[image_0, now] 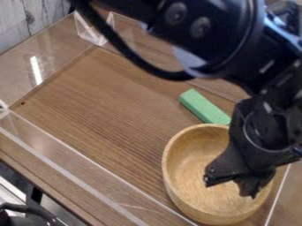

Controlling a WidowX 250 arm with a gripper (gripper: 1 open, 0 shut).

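Observation:
A wide wooden bowl (pixel 189 177) stands at the lower right of the camera view. My black gripper (pixel 231 180) hangs down into its right part, hiding much of the bowl's inside; its fingers look shut, with nothing visible between them. Behind the bowl, partly covered by the arm, a green block (pixel 203 107) lies on the wooden table.
The table (pixel 101 124) is bare on the left, bordered by clear edging. A clear plastic piece (pixel 94 26) stands at the back left. Dark cables sit beyond the near left edge. The arm covers the upper right of the view.

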